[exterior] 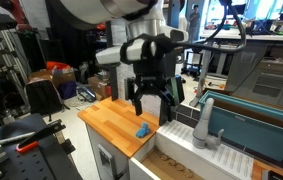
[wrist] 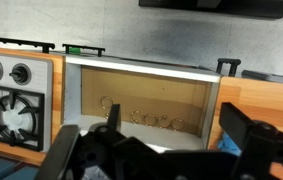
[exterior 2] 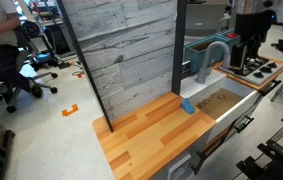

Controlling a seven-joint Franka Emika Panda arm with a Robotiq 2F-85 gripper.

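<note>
My black gripper (exterior: 153,110) hangs above the counter and the near end of the sink, its two fingers apart and nothing visible between them. In the wrist view the dark fingers reach in from the lower edge over the sink basin (wrist: 146,92), which has a tan bottom with several ring-like shapes. A small blue object (exterior: 143,130) lies on the wooden counter (exterior 2: 146,140) beside the sink, apart from the gripper. At the right of the wrist view the same blue object (wrist: 227,145) is partly covered by a finger.
A grey faucet (exterior: 203,118) rises at the sink's back edge. The stove (wrist: 21,100) lies on the sink's other side. A grey-white plank panel (exterior 2: 131,65) stands behind the counter. Most of the wooden counter is bare.
</note>
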